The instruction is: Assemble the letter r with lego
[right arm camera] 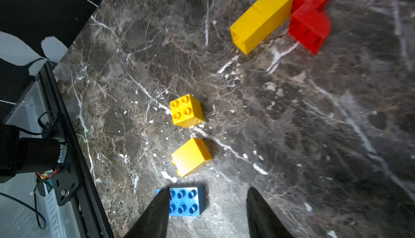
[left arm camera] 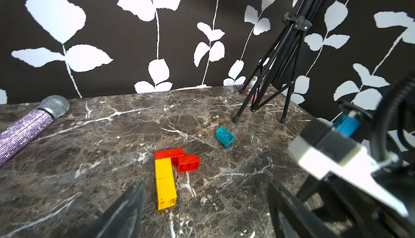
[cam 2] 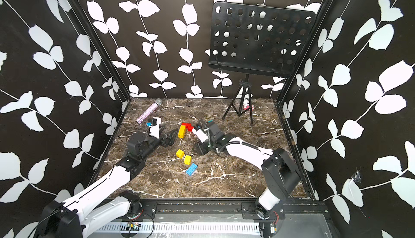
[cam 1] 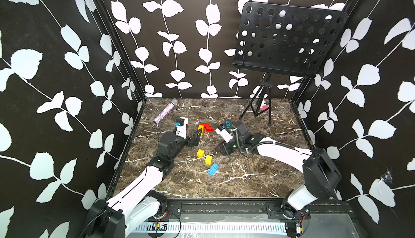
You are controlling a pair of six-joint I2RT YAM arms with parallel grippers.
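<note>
An L of joined bricks, a yellow bar [left arm camera: 165, 187] with red bricks [left arm camera: 187, 163] at its far end, lies mid-table. My left gripper [cam 1: 195, 137] stands open just left of it, its fingers at the lower edge of the left wrist view. My right gripper [cam 1: 220, 140] is raised right of the group, open, empty between its fingers. Two loose yellow bricks [right arm camera: 186, 110] and a light blue brick [right arm camera: 185, 201] lie nearer the front. A teal brick [left arm camera: 224, 136] lies behind the right gripper, partly hidden in the top views.
A glitter microphone [cam 1: 165, 111] lies at the back left. A black music stand [cam 2: 244, 91] stands at the back right, with a small pink object behind its legs. The front and right of the table have bare room.
</note>
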